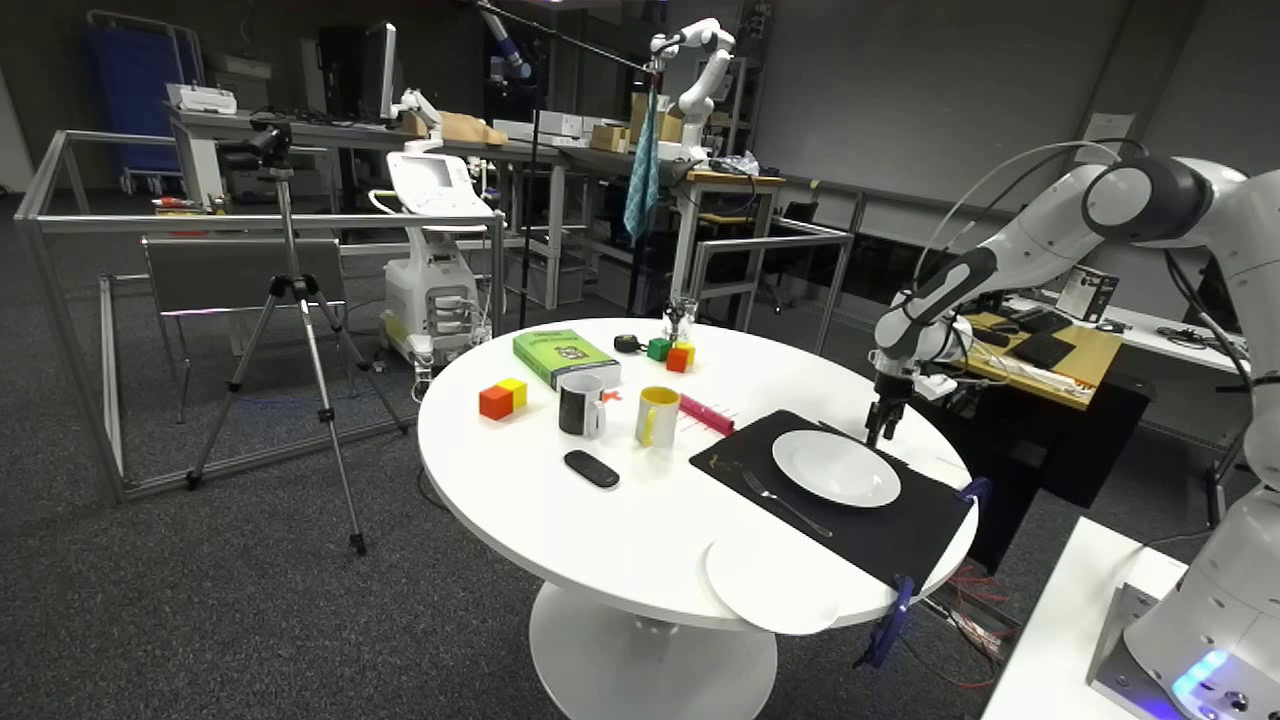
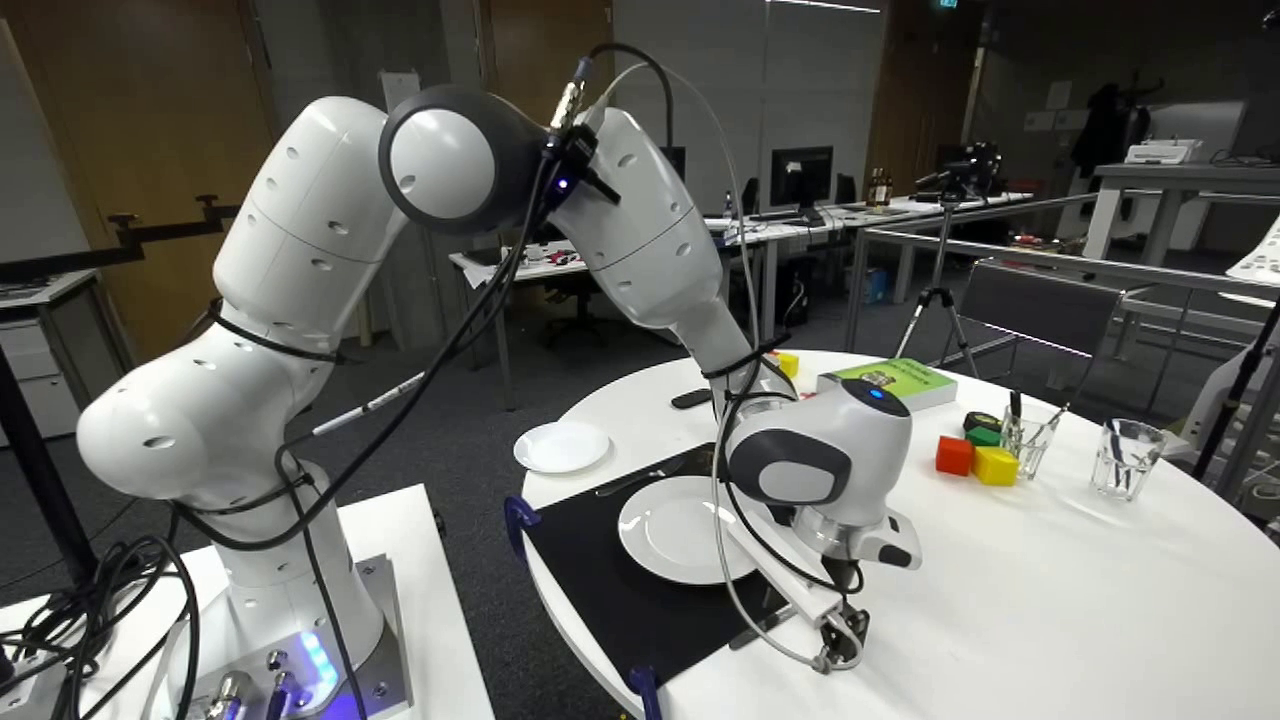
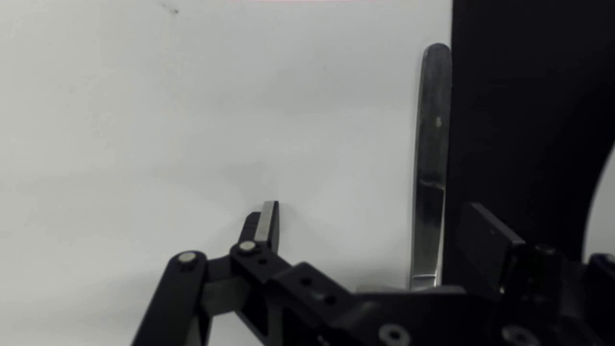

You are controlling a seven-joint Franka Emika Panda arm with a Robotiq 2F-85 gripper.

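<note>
My gripper stands open in the wrist view, its two fingers wide apart. A silver knife point(image 3: 432, 132) lies on the white table along the edge of the black placemat point(image 3: 519, 86); it runs between the fingers, closer to the right one, and its lower end is hidden behind the gripper. Neither finger grips it. In exterior view 1 the gripper point(image 1: 885, 426) points down just beyond the white plate point(image 1: 837, 468) on the placemat. A fork point(image 1: 786, 504) lies on the plate's other side.
Two mugs, a black-and-white one point(image 1: 581, 406) and a yellow-and-white one point(image 1: 657, 416), stand mid-table near a green book point(image 1: 566, 356). Colored blocks point(image 2: 974, 462) and glasses point(image 2: 1125, 460) sit on the far side. Blue clamps point(image 1: 888, 624) grip the table edge.
</note>
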